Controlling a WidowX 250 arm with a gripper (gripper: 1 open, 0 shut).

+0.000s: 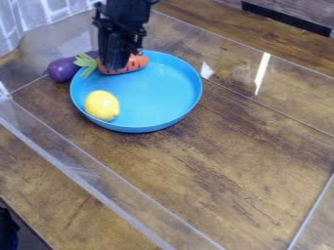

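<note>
My gripper (117, 47) hangs over the back left of a blue plate (167, 102), its fingers just above a toy carrot (128, 62) with green leaves (85, 62); whether they hold it is unclear. A yellow lemon (102, 104) lies on the plate's front left. A purple eggplant (62, 68) lies outside the plate at its left.
The wooden table (235, 176) is clear to the right and in front. Clear plastic edges run along the left and right sides.
</note>
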